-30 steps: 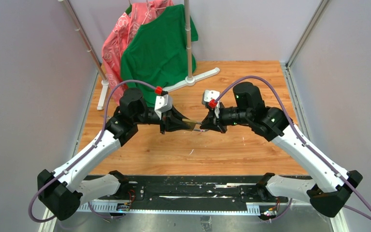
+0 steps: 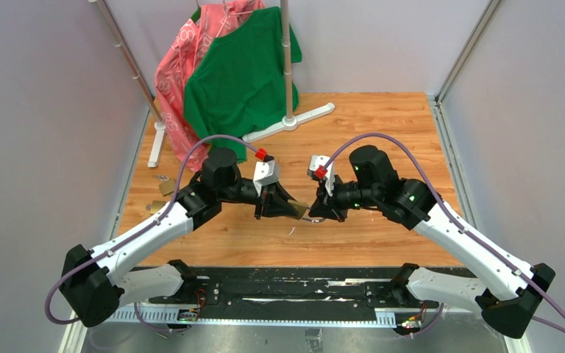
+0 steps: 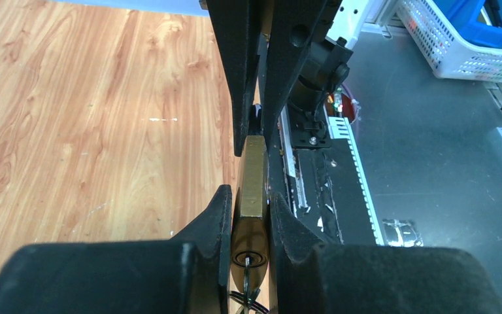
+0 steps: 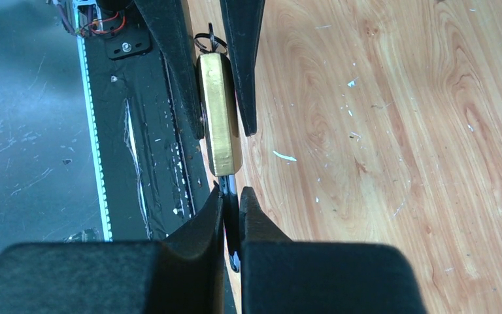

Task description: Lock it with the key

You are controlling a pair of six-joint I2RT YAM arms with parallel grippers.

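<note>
Between the arms, a brass padlock (image 2: 299, 209) is held off the table. My left gripper is shut on its body, the fingers pressing the two flat faces. A thin key with a ring stands at the keyhole end, on the left gripper's side; the same ring (image 4: 210, 43) shows past the far end in the right wrist view. From the other end comes the shiny shackle (image 4: 228, 196), on which my right gripper is shut. How deep the shackle sits in the body is hard to tell.
Two more padlocks, one (image 2: 166, 187) behind the other (image 2: 155, 207), lie at the table's left, near the left arm. A clothes rack (image 2: 288, 121) with a green shirt (image 2: 243, 73) stands at the back. The table (image 2: 382, 243) is otherwise largely clear.
Both grippers, with the padlock between them, have shifted toward the table's front edge. The padlocks at the left have come out from behind the left arm.
</note>
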